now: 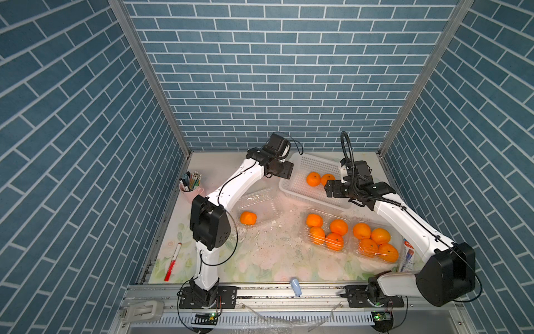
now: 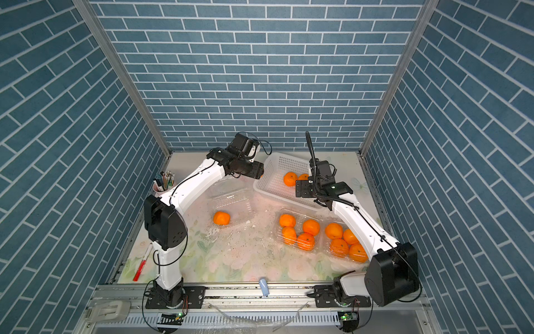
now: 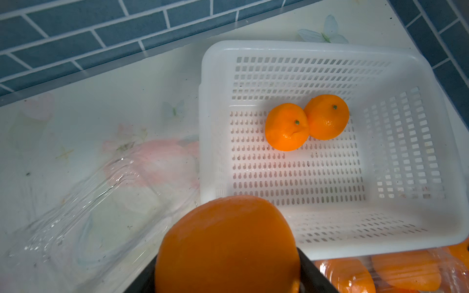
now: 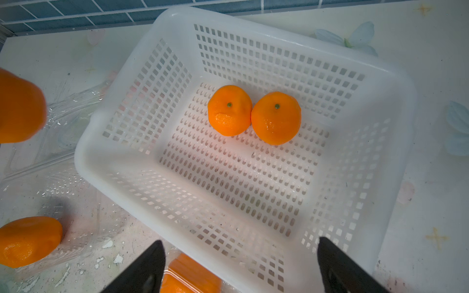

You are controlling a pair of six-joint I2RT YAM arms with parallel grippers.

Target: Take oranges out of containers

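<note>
An orange is gripped in my left gripper, raised at the left end of the white basket. In the right wrist view this held orange shows at the left edge. Two oranges touch each other on the basket floor. One orange stays in the left clear container. Several oranges sit in the middle clear container, and several more in the right clear container. My right gripper is open over the basket's near right part, nothing between its fingers.
A pink pen cup stands at the back left. A red and white marker lies at the left front, and a blue object on the front rail. The table's front middle is clear.
</note>
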